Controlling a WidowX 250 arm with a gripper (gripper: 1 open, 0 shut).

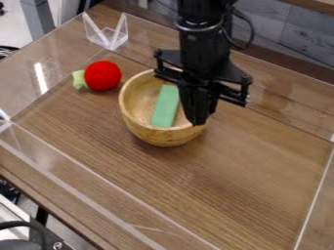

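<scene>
A wooden bowl [147, 127] sits near the middle of the table, holding a pale green block [166, 104]. The black gripper [198, 117] is over the bowl's right side, its fingertips low and close together, shut, with nothing visible between them. The arm hides part of the bowl's back and right.
A red ball [104, 74] and a small light green object [78, 79] lie left of the bowl. A clear plastic object [107, 31] stands at the back left. The table [235, 186] is bare at front and right.
</scene>
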